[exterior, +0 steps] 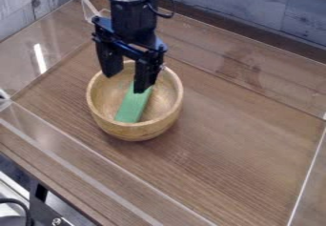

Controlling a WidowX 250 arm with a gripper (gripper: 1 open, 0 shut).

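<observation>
A wooden bowl (pixel 163 113) sits on the brown table, left of the middle, with a green rectangular block (pixel 132 106) lying inside it. My black gripper (pixel 129 77) hangs open over the bowl's back part, its fingers spread above the block, with nothing seen held between them. The arm reaches down from the top of the view and partly hides the bowl's back rim.
The table (pixel 242 125) is bare to the right and in front of the bowl. A cluttered edge with white items lies at the lower left, and a dark object sits at the bottom left corner.
</observation>
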